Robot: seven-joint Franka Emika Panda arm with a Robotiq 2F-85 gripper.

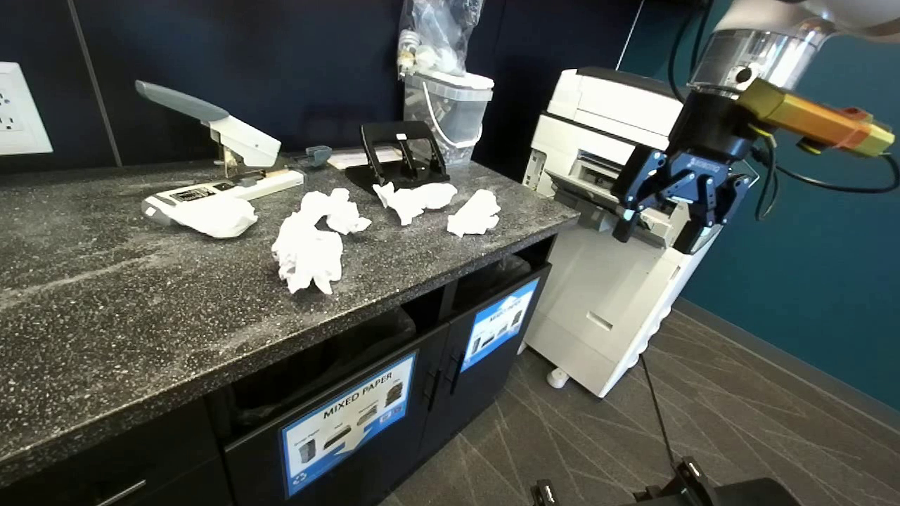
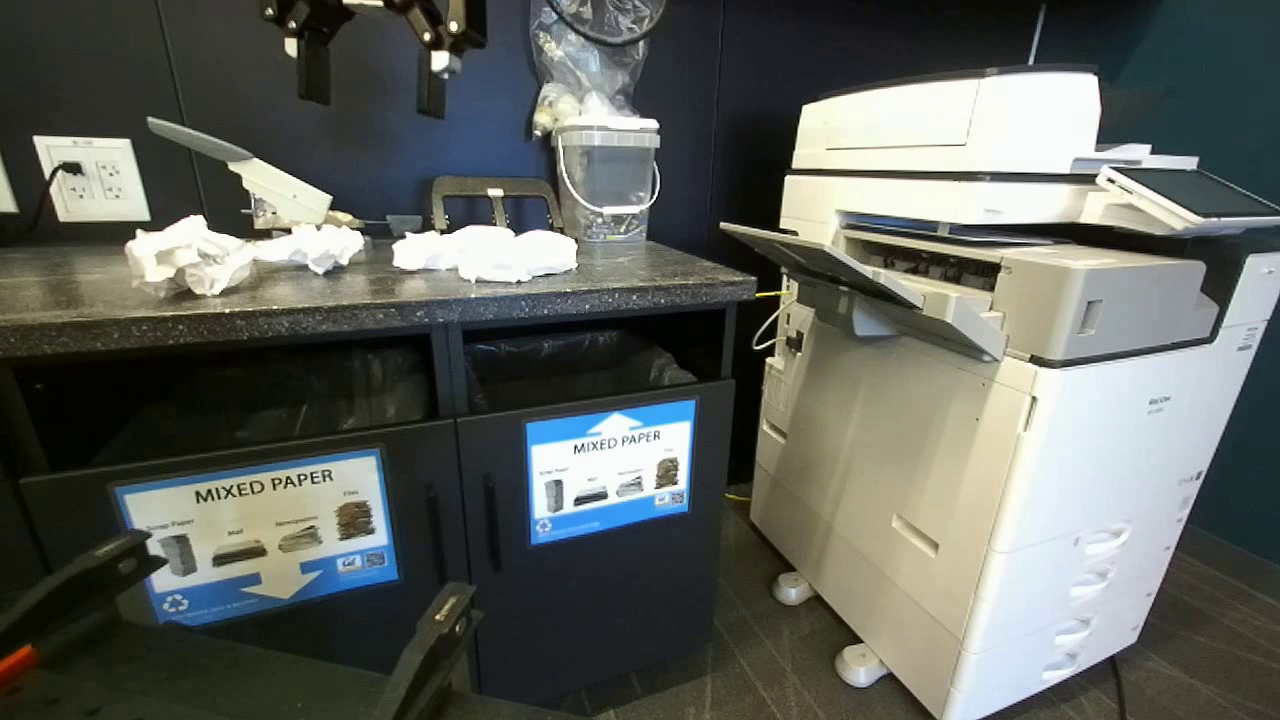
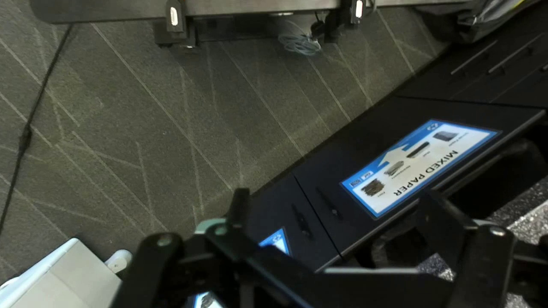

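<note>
Several crumpled white papers lie on the dark speckled counter (image 1: pixel 126 278). A paper at the left (image 1: pixel 221 216) touches the stapler's base, a larger clump (image 1: pixel 309 249) sits nearer the front, and two pieces lie to the right, a long one (image 1: pixel 418 199) and a small one (image 1: pixel 474 212) near the counter's right end. My gripper (image 1: pixel 659 237) hangs in the air right of the counter, before the printer in exterior view 1. It stands open, its fingertips wide apart with nothing between them. In the wrist view the floor and cabinet front show beyond the gripper.
Below the counter are two open-topped bins behind doors with mixed paper signs (image 2: pixel 609 472). A large stapler (image 1: pixel 245 143), a hole punch (image 1: pixel 403 156) and a clear bucket (image 1: pixel 451 109) stand toward the back. The printer (image 2: pixel 888 456) rises at the right.
</note>
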